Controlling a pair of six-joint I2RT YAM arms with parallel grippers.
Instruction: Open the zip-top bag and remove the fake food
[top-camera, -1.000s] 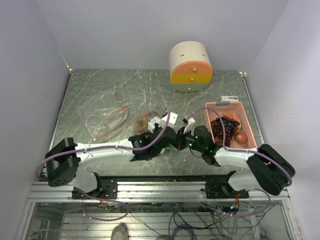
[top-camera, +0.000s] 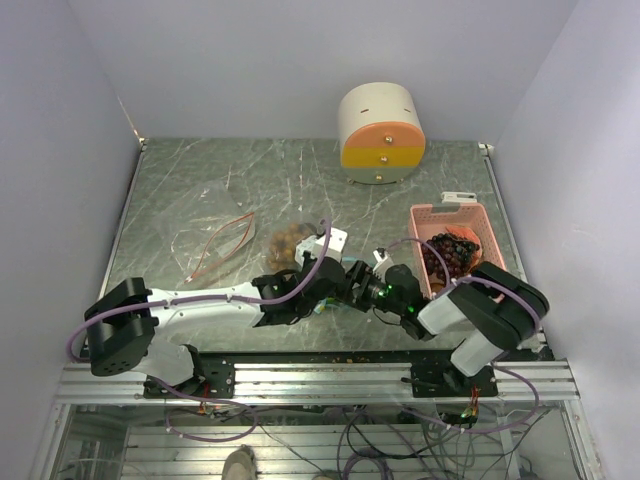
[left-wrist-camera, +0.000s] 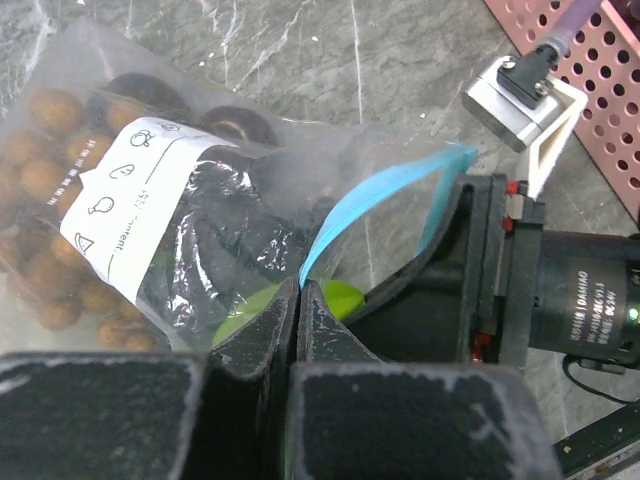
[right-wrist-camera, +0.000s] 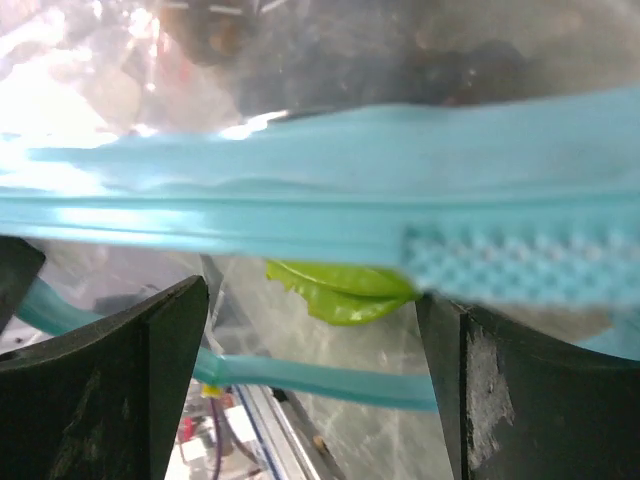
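Observation:
The clear zip top bag (left-wrist-camera: 290, 165) lies on the table with its blue-edged mouth (left-wrist-camera: 385, 185) spread toward the right arm. Brown round pieces (left-wrist-camera: 45, 180) and dark ones show through the plastic beside a white label (left-wrist-camera: 135, 205). My left gripper is shut on the blue rim. A green food piece (right-wrist-camera: 345, 290) shows between the two blue strips in the right wrist view. At the mouth, my right gripper stands open, one finger (right-wrist-camera: 150, 370) on each side of the green piece; whether they touch it I cannot tell.
A pink basket (top-camera: 422, 213) at right holds dark grapes (top-camera: 450, 255) and other food, partly covered by the right arm. An empty clear bag with a red strip (top-camera: 222, 240) lies at left. A small drawer cabinet (top-camera: 380, 125) stands at the back.
The right arm's elbow has swung up and left, over the basket's front. Its gripper has shifted slightly left and lower at the bag's mouth. My left arm has barely moved.

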